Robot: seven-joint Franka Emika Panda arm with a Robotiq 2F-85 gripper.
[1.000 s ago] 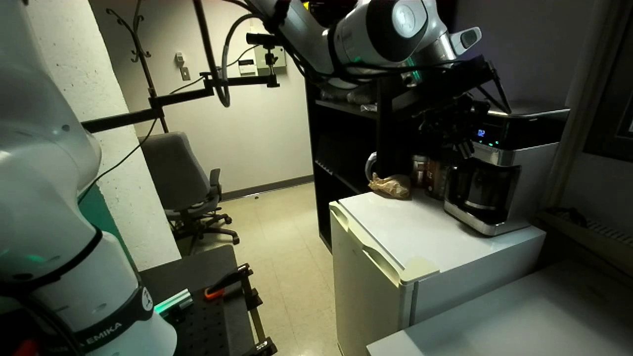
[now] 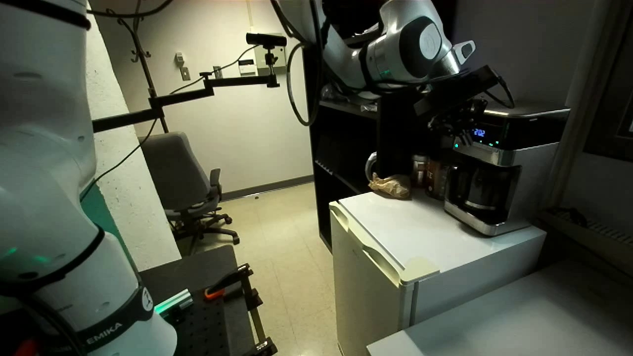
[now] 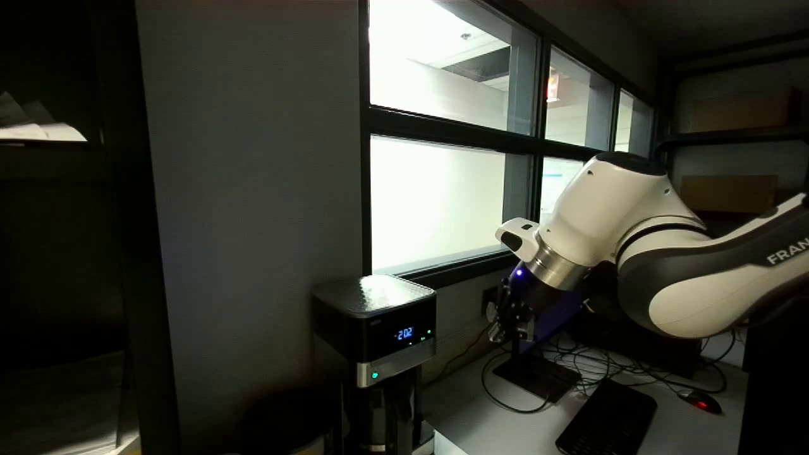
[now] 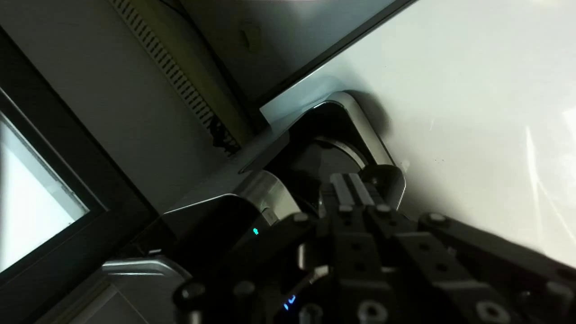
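Note:
A black and steel coffee maker (image 2: 537,178) stands on the white fridge top (image 2: 409,231), its blue display (image 3: 405,333) and small green lights lit. Inside its front bay sits a dark glass carafe (image 2: 485,190). My gripper (image 2: 466,141) hangs in front of the machine's upper front in exterior view 1. In the wrist view its fingers (image 4: 342,190) are together, with nothing visible between them. They overlap the carafe's handle area (image 4: 384,178) in that view; contact cannot be told. The second exterior view shows the gripper (image 3: 506,337) to the right of the machine.
A crumpled brown bag (image 2: 391,186) and dark jars (image 2: 436,178) sit left of the coffee maker. Behind them rises a black shelf (image 2: 341,154). The fridge top's front part is clear. A desk with a keyboard (image 3: 608,417) and cables appears in exterior view 2.
The arm has shifted, and my fingertips are slightly higher in exterior view 1. More of the display shows past the gripper. The coffee maker and carafe have not moved.

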